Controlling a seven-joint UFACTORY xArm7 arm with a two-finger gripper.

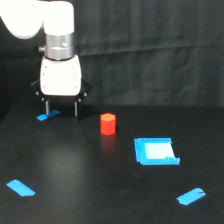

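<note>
My white gripper [62,108] is at the back left, pointing down, its dark fingers spread apart with nothing seen between them. A red block [108,124] stands on the dark surface to its right, clear of the fingers. Farther right lies a blue-edged tray or frame [153,140] with a white, empty-looking inside. Close by the left finger, a small blue strip [43,117] lies on the surface. Whether the finger touches the strip I cannot tell.
Another blue strip [20,188] lies at the front left, and one more blue piece [190,196] at the front right. A dark curtain [140,50] closes off the back. The middle of the front of the dark surface is clear.
</note>
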